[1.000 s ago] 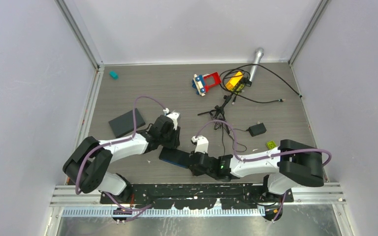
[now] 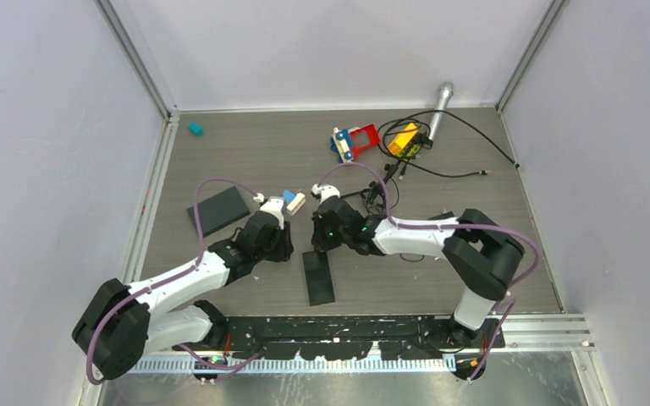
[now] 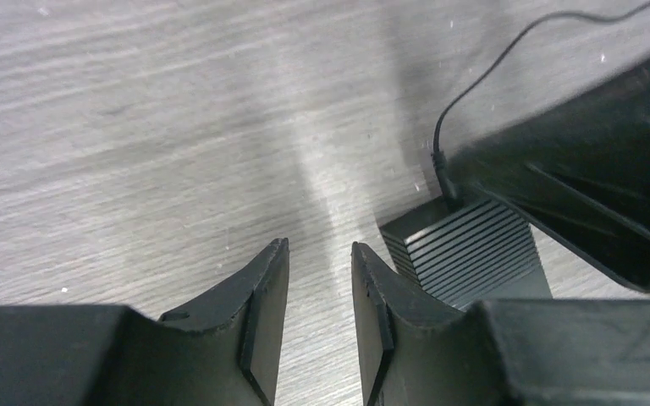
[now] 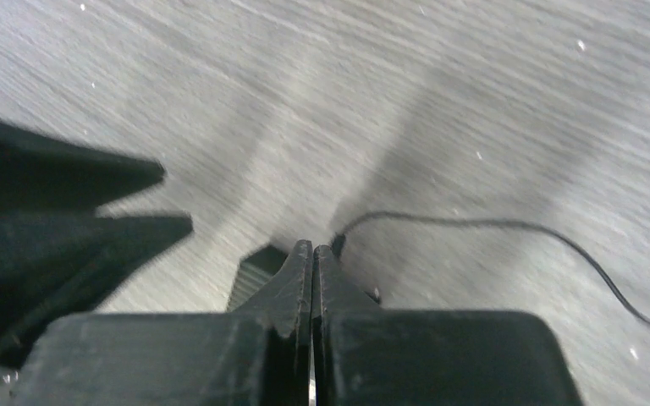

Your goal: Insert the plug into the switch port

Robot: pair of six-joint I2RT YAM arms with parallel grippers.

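The black switch (image 2: 319, 277) lies flat at the front middle of the table, short end toward the front edge. In the left wrist view, the dark plug (image 3: 443, 173) on its thin cable meets the end of the switch (image 3: 474, 255); how deep it sits cannot be told. My left gripper is open and empty, to the left of the switch. Shut, with nothing showing between its fingers, my right gripper is over the switch's plug end. In the right wrist view it partly covers the switch (image 4: 256, 272), and the plug (image 4: 338, 244) shows beside its tips.
A dark flat panel (image 2: 221, 211) lies behind the left arm. Black cables (image 2: 427, 169), a yellow block (image 2: 404, 139) and a red-and-blue toy (image 2: 354, 144) occupy the back right. A small light block (image 2: 295, 204) sits behind the grippers. The back left is mostly bare.
The switch has turned from lying crosswise, through a diagonal, to pointing toward the front edge. My left gripper has moved left, clear of it. The right one has moved backward and slightly left.
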